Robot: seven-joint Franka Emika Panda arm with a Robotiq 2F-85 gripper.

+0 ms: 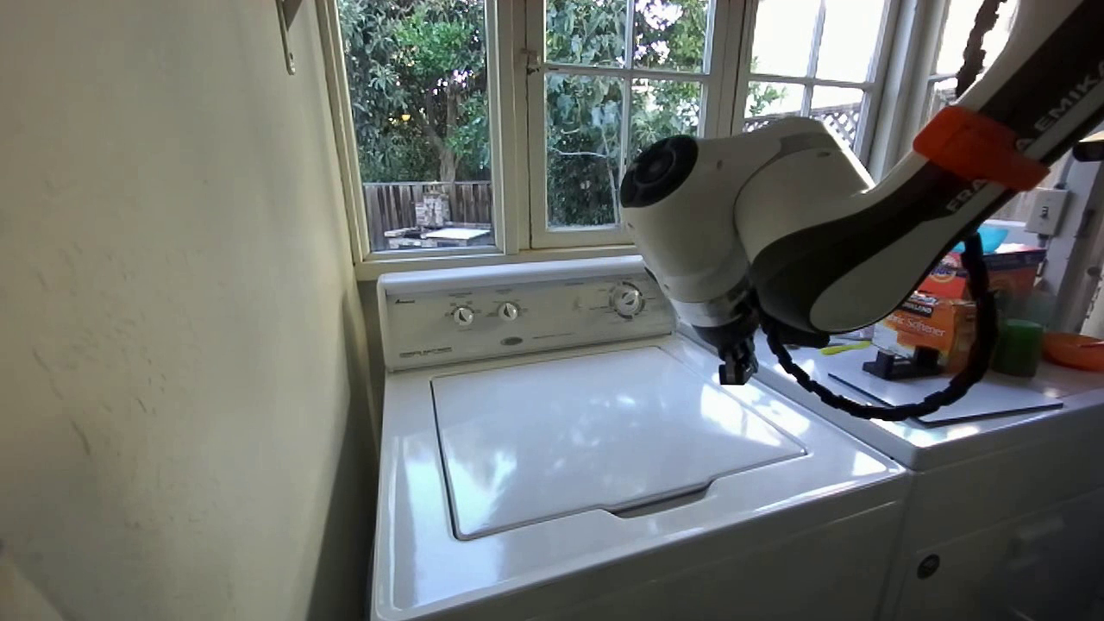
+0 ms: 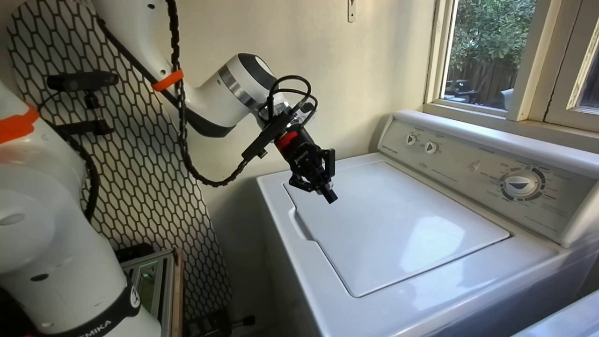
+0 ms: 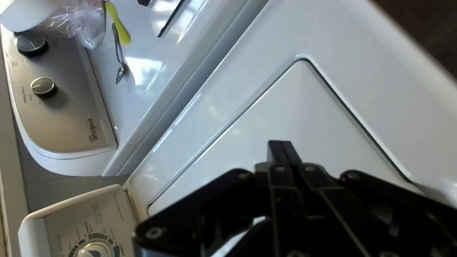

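Observation:
My black gripper is shut, its two fingertips pressed together with nothing between them. It hangs in the air above the white washer lid, clear of the surface. That lid lies flat and closed in its frame in both exterior views. At the lid's front edge is a recessed grip notch, also visible as a notch in exterior view 2. There the gripper points down over the lid, tilted.
A control panel with knobs rises behind the lid. Beside the washer stands a Whirlpool machine bearing a spoon, a yellow-green utensil and a plastic bag. The beige wall bounds the other side. The lid top is clear.

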